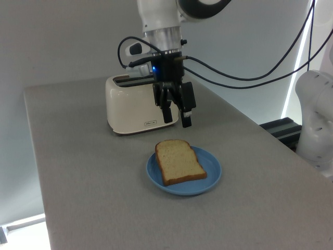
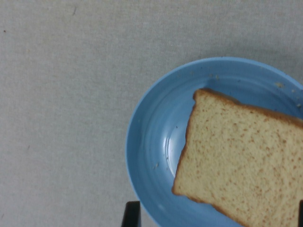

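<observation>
A slice of bread point(image 1: 178, 162) with a brown crust lies on a blue plate point(image 1: 212, 175), and in the wrist view the bread point(image 2: 239, 156) rests inside the plate point(image 2: 147, 137). My gripper point(image 1: 177, 120) hangs above the far side of the plate, open, its black fingers apart and clear of the bread. In the wrist view the fingertips point(image 2: 131, 213) show at the bottom edge with the bread and plate below.
A cream toaster point(image 1: 130, 107) stands on the table behind the gripper. The left and front of the table point(image 1: 93, 198) are clear. A white robot arm part point(image 1: 315, 120) stands at the right, with black cables hanging above.
</observation>
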